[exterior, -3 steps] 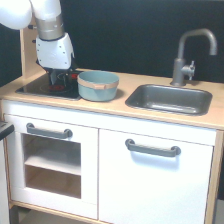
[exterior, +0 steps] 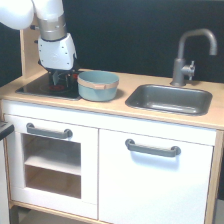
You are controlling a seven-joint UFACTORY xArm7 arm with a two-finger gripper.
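Observation:
A teal pot [exterior: 98, 91] stands upright on the wooden counter [exterior: 122, 110], by the right edge of the black stovetop [exterior: 40, 88]. My white arm [exterior: 52, 25] reaches down from the upper left. At its end, the dark gripper [exterior: 63, 78] hangs low over the stovetop, just left of the pot. Against the dark background its fingers are too small and unclear to show how they stand. Whether they touch the pot's left side cannot be made out.
A metal sink [exterior: 170, 98] with a grey faucet [exterior: 185, 60] is set into the counter's right side. Bare counter lies between pot and sink. Below are a windowed cabinet door [exterior: 50, 134] and a white door [exterior: 150, 180], each with a dark handle.
My arm's lower end has shifted slightly to the right, nearer the pot. The pot stands in about the same place.

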